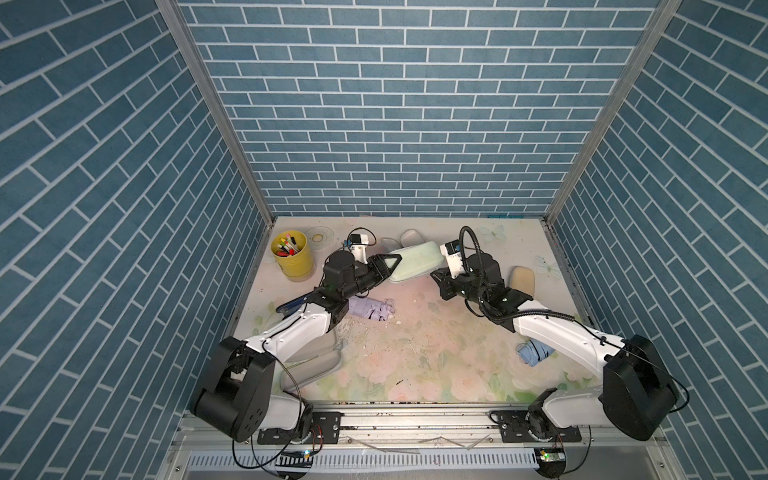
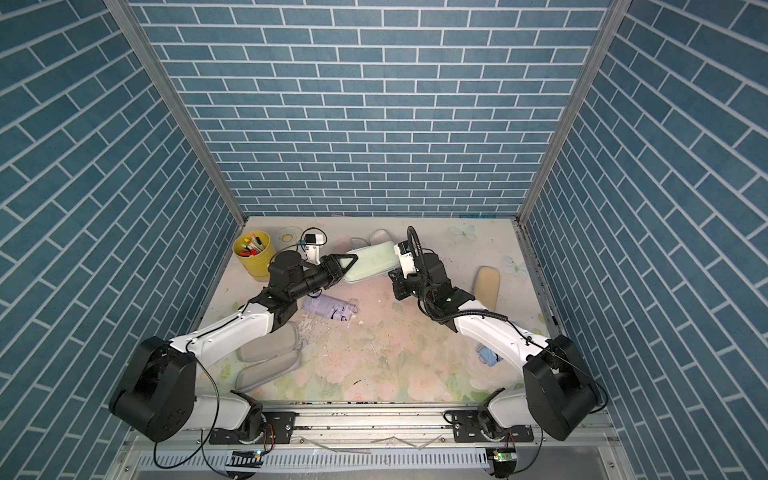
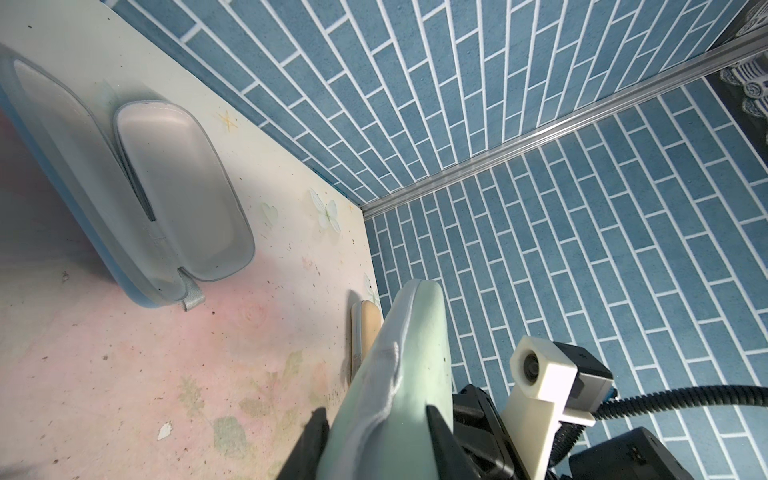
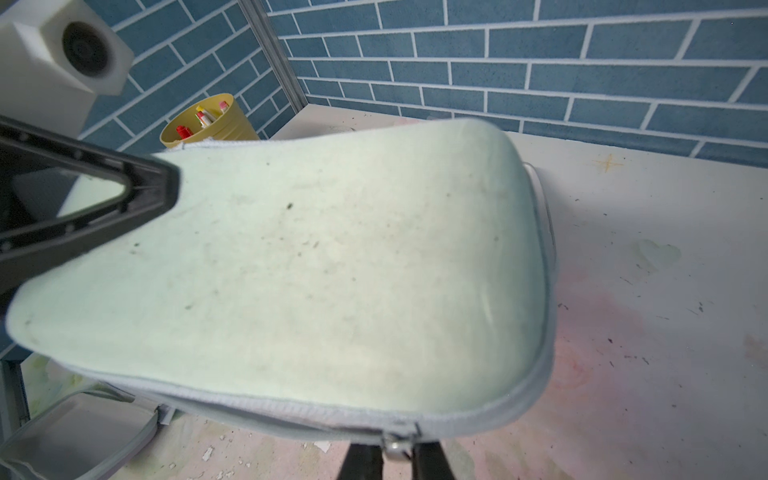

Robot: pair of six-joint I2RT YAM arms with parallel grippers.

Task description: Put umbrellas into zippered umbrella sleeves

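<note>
A pale green zippered sleeve [image 1: 417, 261] hangs above the table with my left gripper shut on one end. In the right wrist view, its small metal zipper pull [image 4: 398, 445] shows at the lower edge. My right gripper is part open, its fingertips on either side of the pull; contact is hard to tell. A folded lilac umbrella [image 1: 371, 309] lies below the left arm, and a blue one [image 1: 534, 352] is partly covered by the right arm. Whether the green sleeve holds anything cannot be seen.
An open grey-blue sleeve [image 3: 185, 188] lies at the back, another open grey one [image 1: 313, 369] at the front left. A beige sleeve [image 2: 486, 288] lies at the right. A yellow bucket of pens [image 1: 293, 261] stands back left. The table's front middle is clear.
</note>
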